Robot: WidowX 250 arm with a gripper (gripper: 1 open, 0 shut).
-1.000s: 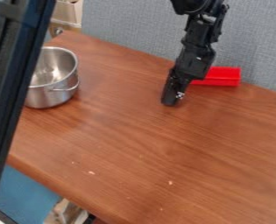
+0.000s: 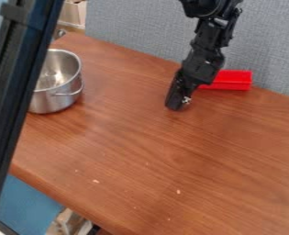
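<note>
The black arm reaches down from the top, and its gripper (image 2: pixel 180 99) is low at the wooden table (image 2: pixel 183 165), just left of and in front of a red tray-like object (image 2: pixel 232 81). The gripper looks shut; whether anything small is between its fingertips is too small to tell. A steel pot (image 2: pixel 55 84) with handles stands at the left of the table.
A grey fabric panel (image 2: pixel 140 27) borders the back of the table. A dark frame post (image 2: pixel 15 78) crosses the left edge of the view. The middle and front of the table are clear apart from a few small light specks.
The arm's upper part has shifted very slightly to the right; the gripper has hardly moved. The pot and red object are unchanged.
</note>
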